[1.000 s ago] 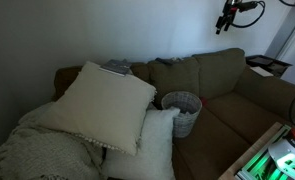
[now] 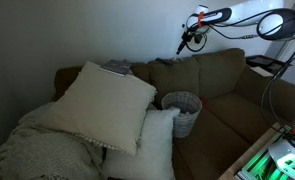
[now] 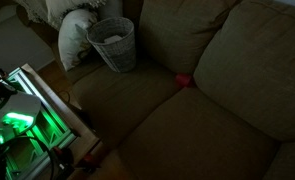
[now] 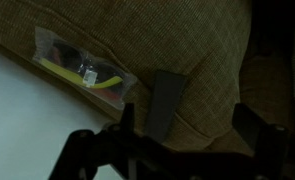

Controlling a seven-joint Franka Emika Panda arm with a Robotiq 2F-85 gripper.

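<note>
In exterior view 1 my gripper (image 2: 185, 46) hangs above the sofa's backrest, in front of the wall. From the wrist view, the gripper is open, its dark fingers wide apart at the lower edge. A flat, black, bar-shaped object (image 4: 165, 98) lies on the brown sofa fabric within the span between them, apart from both as far as I can tell. To its left is a clear plastic packet (image 4: 84, 70) with yellow and dark contents and a small label. Exterior view 2 does not show the gripper.
A wicker basket (image 2: 181, 116) stands on the sofa seat (image 2: 212, 140). Large pale cushions (image 2: 102, 105) fill the left side, and a dark item (image 2: 116, 66) rests on the backrest behind them. A small red object (image 3: 184, 79) lies on the seat. The wall (image 4: 32, 125) is close behind the backrest.
The arm has moved left along the wall and down toward the backrest in exterior view 1. The basket and cushions have stayed in place.
</note>
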